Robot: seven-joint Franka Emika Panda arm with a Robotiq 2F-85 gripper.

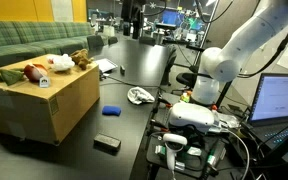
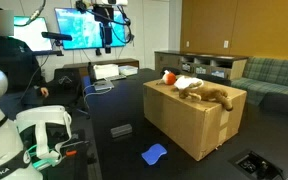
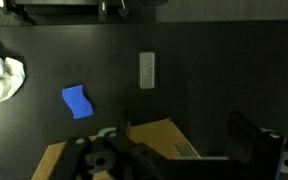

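High above the black table hangs my gripper, open and empty. Below it in the wrist view, a grey oblong block lies flat, with a blue sponge-like piece to its left. Both also lie on the tabletop in exterior view 1: the grey block nearer the camera, the blue piece beyond it. A cardboard box stands beside them. On its top rest several soft toys, including a brown one and a red and white one. The gripper touches none of these.
A white cloth lies near the arm's base. An open laptop sits at the right, with cables and gear around the base. Bare tabletop extends in front of the box. A patterned sofa stands behind.
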